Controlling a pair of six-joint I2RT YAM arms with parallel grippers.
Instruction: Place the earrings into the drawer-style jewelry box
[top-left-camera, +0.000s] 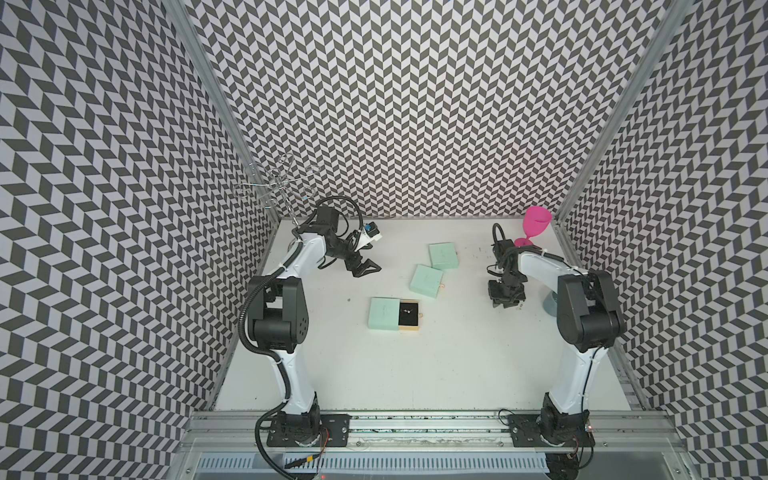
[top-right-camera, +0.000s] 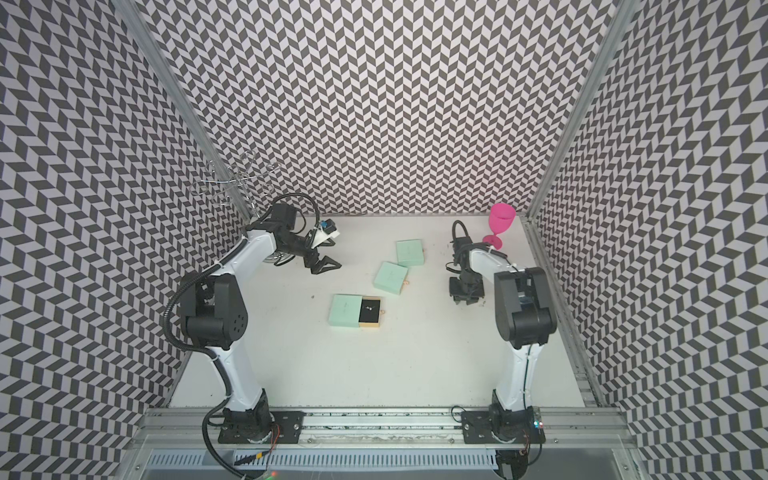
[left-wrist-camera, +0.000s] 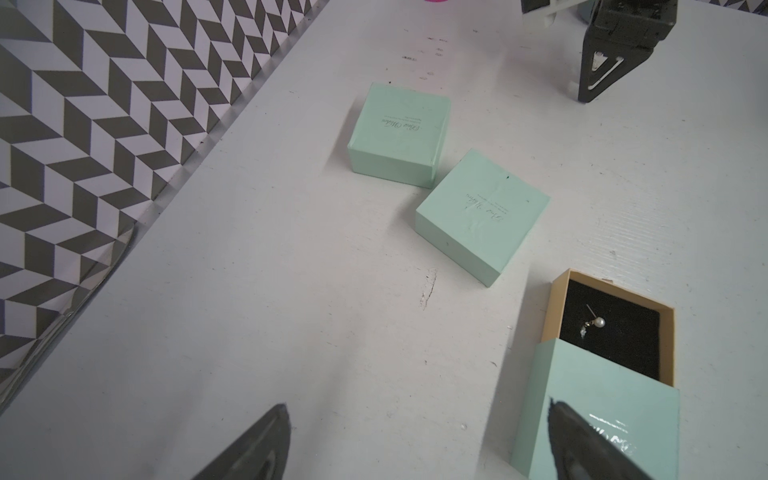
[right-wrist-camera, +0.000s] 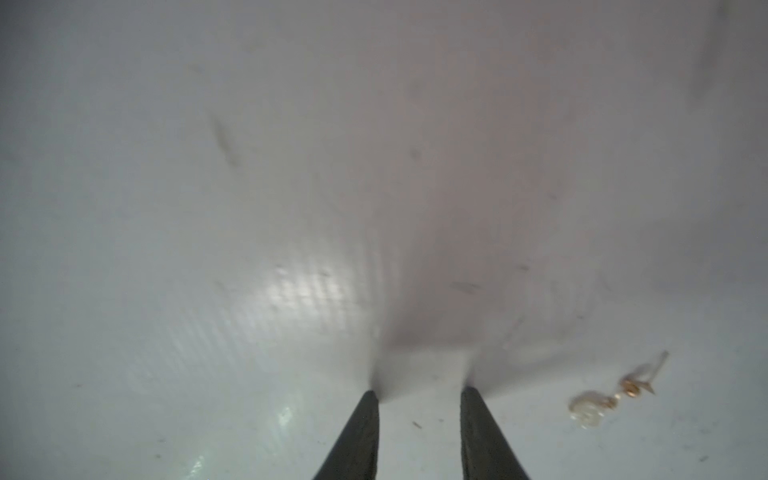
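One earring (right-wrist-camera: 608, 400) with a pearly drop and gold post lies on the white table, in the right wrist view. To its left my right gripper is low over the table, open with a narrow gap and nothing between its fingers. The mint jewelry box (top-left-camera: 384, 313) has its drawer (left-wrist-camera: 666, 320) pulled part way out. On the drawer's black lining rests an earring (left-wrist-camera: 593, 322) with a pearl. My left gripper stands open and empty above the table's left side, away from the box.
Two closed mint boxes (left-wrist-camera: 404, 124) (left-wrist-camera: 484, 208) lie behind the part-open one. A pink goblet (top-left-camera: 534, 222) stands at the back right, and a blue-grey cup (top-left-camera: 550, 302) is partly hidden by the right arm. A wire stand (top-left-camera: 278, 182) rises at the back left. The front table is clear.
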